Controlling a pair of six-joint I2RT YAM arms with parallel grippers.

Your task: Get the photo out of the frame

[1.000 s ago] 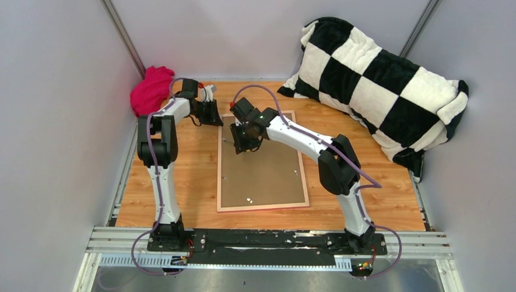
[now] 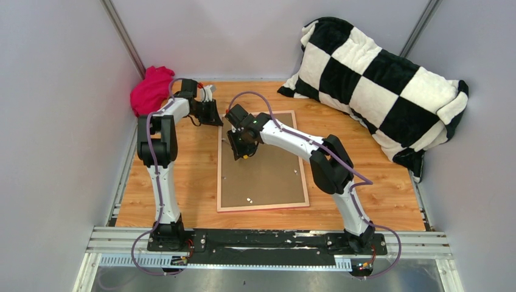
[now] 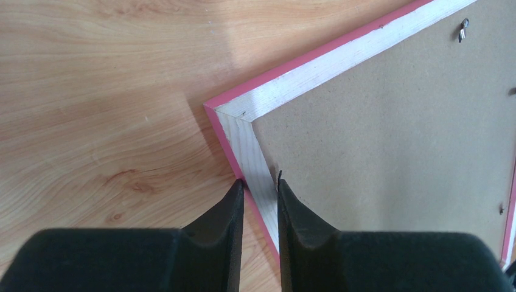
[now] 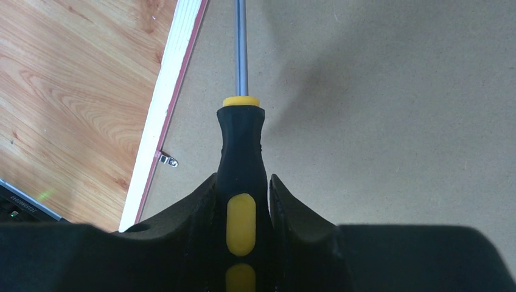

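A picture frame lies back-up on the wooden table, showing brown backing board with small metal clips along its edges. My left gripper is shut on the frame's wooden border near a corner, at the upper left in the top view. My right gripper is shut on a yellow-and-black screwdriver, held above the board near the frame's left side; its shaft runs up out of the right wrist view, so the tip is hidden there.
A black-and-white checkered pillow fills the back right. A red cloth lies at the back left. Bare table surrounds the frame at left, right and front.
My right gripper with the screwdriver has moved slightly toward the front of the table, down in the top view. The left arm has not visibly moved.
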